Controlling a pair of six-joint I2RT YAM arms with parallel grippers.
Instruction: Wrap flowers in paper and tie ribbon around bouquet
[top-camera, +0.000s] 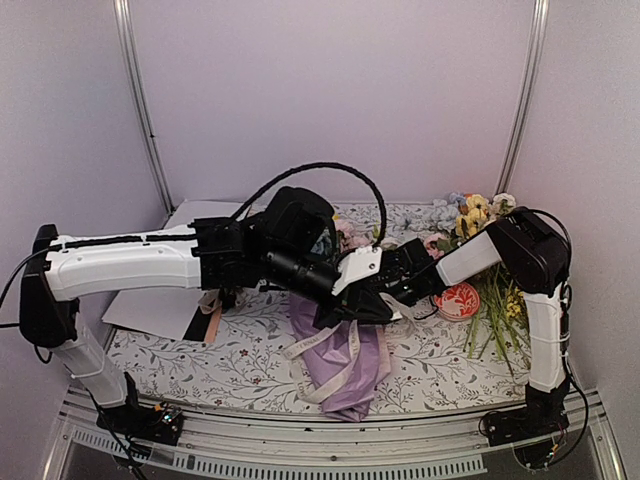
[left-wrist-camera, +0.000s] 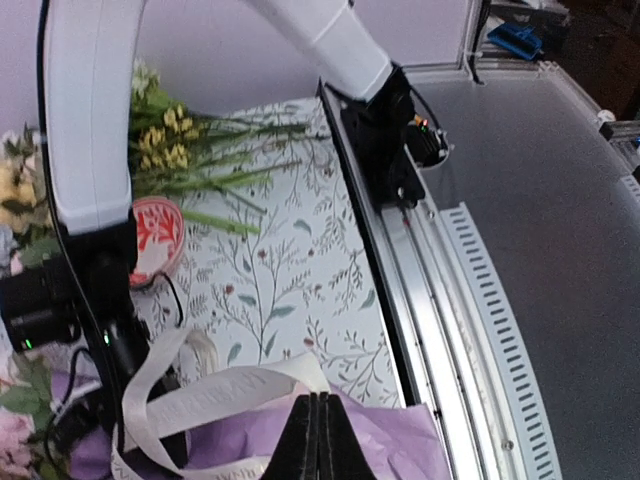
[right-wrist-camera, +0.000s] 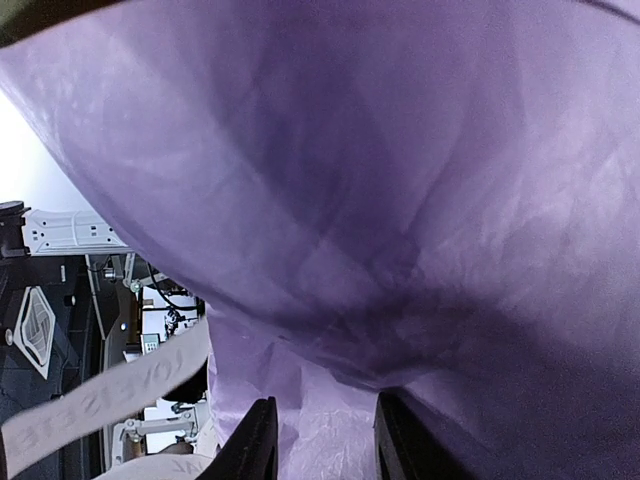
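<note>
The lilac wrapping paper (top-camera: 340, 380) runs down the middle of the table, flowers at its back end, largely hidden by the arms. A white printed ribbon (left-wrist-camera: 210, 395) loops over it. My left gripper is shut at the end of a ribbon strand, raised above the paper and, from the top, in front of my right gripper. My right gripper is low against the paper, fingers apart, with no clear object between them; the paper fills most of the right wrist view.
Loose flowers and long stems (top-camera: 505, 330) lie at the right around a red round dish (top-camera: 456, 301). White sheets (top-camera: 155, 315) lie at the left. Bare table shows at the front on either side of the paper.
</note>
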